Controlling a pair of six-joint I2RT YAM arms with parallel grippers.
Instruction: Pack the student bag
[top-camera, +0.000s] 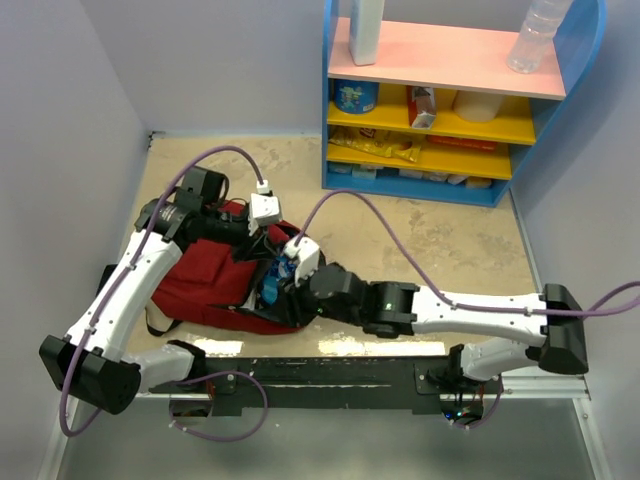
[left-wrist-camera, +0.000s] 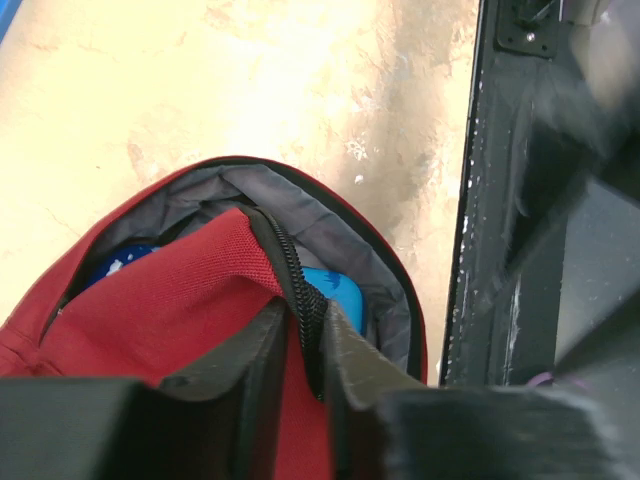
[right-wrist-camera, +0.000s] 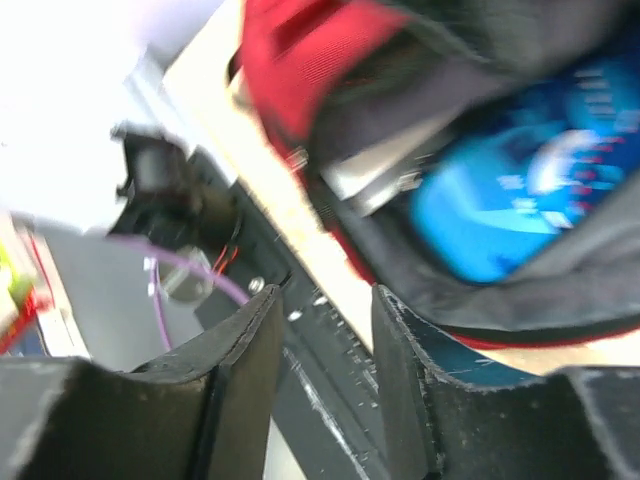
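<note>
The red student bag (top-camera: 205, 268) lies at the left of the floor. Inside its dark-lined compartment rests a blue dinosaur-print case, partly covered by the flap in the left wrist view. At the zipper edge (left-wrist-camera: 290, 270) of the flap is my left gripper, its fingers slightly parted with the edge and red cloth showing between them. My right gripper is open and empty, over the bag's front side. From above, the right arm hides part of the case (top-camera: 270, 288).
A blue shelf unit (top-camera: 325, 130) with pink and yellow shelves stands at the back right, holding several goods. Bare tan floor (top-camera: 430, 240) lies between it and the right arm. A black rail (top-camera: 330, 372) runs along the front.
</note>
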